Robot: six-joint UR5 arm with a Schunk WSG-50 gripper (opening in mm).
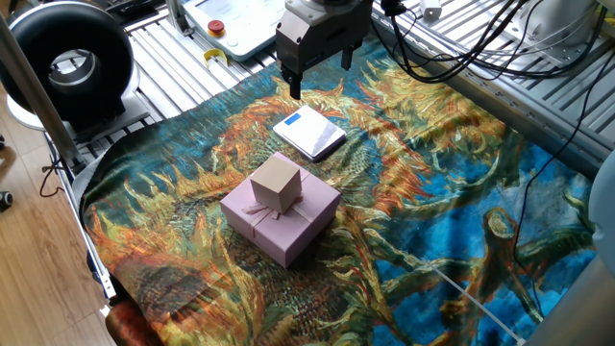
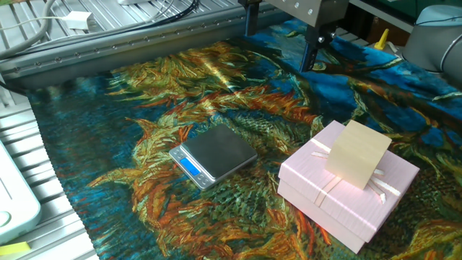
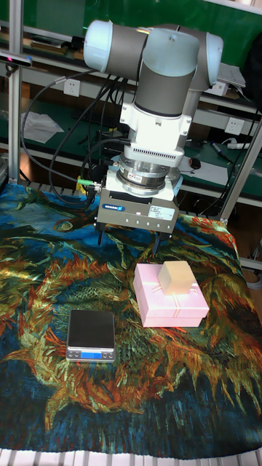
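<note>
A plain tan cube (image 1: 276, 183) rests on the lid of a pink gift box (image 1: 288, 231) tied with ribbon. Apart from the box lies a flat digital scale (image 2: 216, 153), its dark plate bare and its small blue display lit. My gripper (image 3: 127, 245) hangs above the cloth on the robot-base side of both, its two dark fingers (image 3: 155, 245) wide apart with nothing between them. In the second exterior view, those fingers (image 2: 309, 58) show at the top edge, clear of the box and cube.
A patterned cloth (image 3: 46, 287) with folds covers the table. A control panel with a red emergency button (image 1: 216, 27) lies beyond its edge, and black cables (image 1: 432, 72) hang near the arm. Open cloth surrounds the box and scale.
</note>
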